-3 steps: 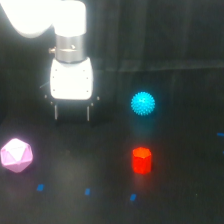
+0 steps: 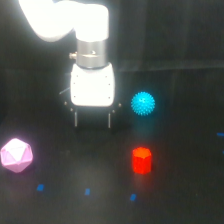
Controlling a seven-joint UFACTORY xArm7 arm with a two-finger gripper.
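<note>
My gripper hangs over the dark surface from the white arm, with its two thin fingers wide apart and nothing visible between them. To its right and slightly higher in the picture is a spiky blue ball. A red faceted block lies lower right of the gripper. Over at the left edge sits a pink many-sided solid. All three objects are apart from the fingers, and none appears hidden.
Small blue marks dot the front of the dark table, with another at the right edge. Bare surface lies between the pink solid and the red block. A dark backdrop stands behind.
My gripper has shifted right, toward the blue ball, and a little lower in the picture. Its fingers are still apart. The three objects stay where they were.
</note>
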